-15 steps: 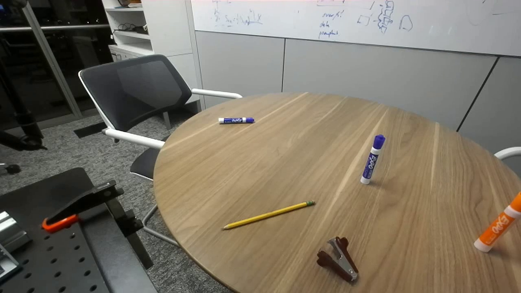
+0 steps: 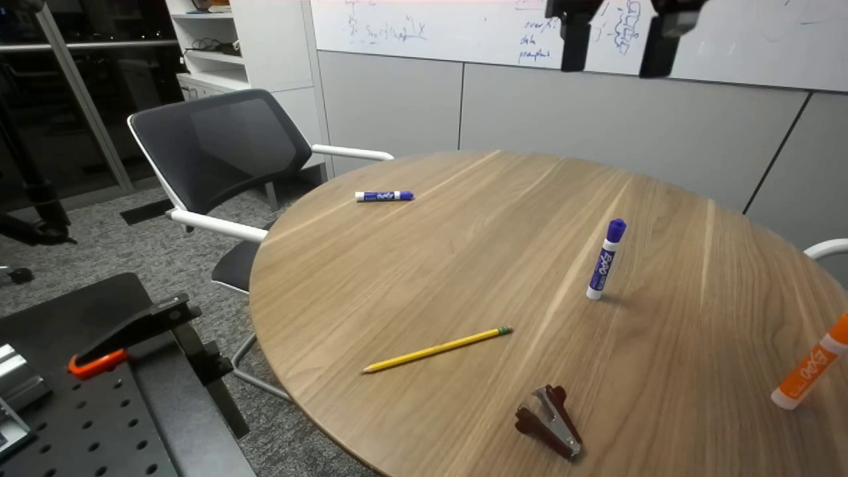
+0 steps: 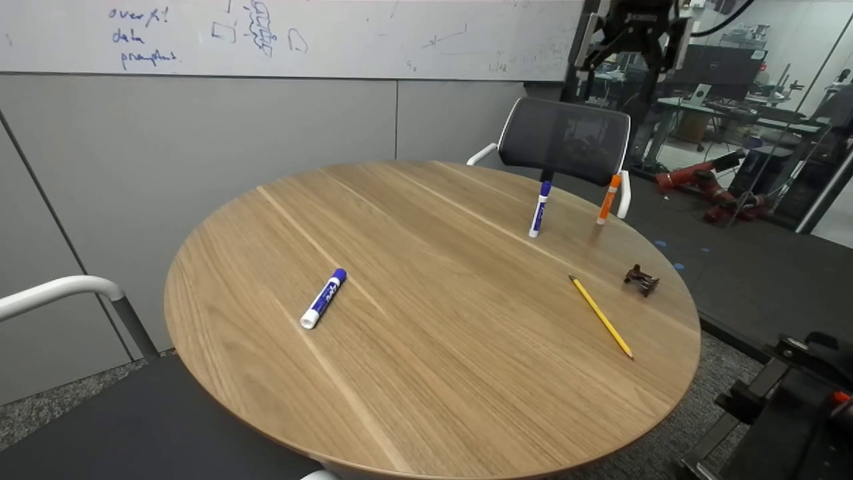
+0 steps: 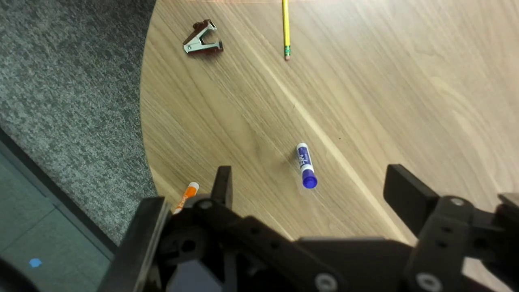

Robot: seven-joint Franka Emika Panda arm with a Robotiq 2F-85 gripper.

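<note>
My gripper (image 2: 612,67) hangs high above the table, open, with nothing between its fingers. Under it in the wrist view, a blue marker (image 4: 305,163) stands upright on its white end, roughly between the two fingertips but well below them. An orange marker (image 3: 609,200) also stands upright, near the table's edge; in the wrist view the gripper's left side partly covers it. Another blue marker (image 2: 385,196) lies on its side across the table. A yellow pencil (image 2: 437,350) lies flat, and a brown staple remover (image 2: 550,421) rests near the edge.
The round wooden table (image 3: 448,320) has wide bare areas between the objects. A dark chair (image 2: 218,151) stands at its far left in exterior view 1. Nearby is a black perforated bench (image 2: 87,421) with a clamp.
The gripper has come into the top of exterior view 1, where it was out of sight a second ago. The objects on the table have stayed in place.
</note>
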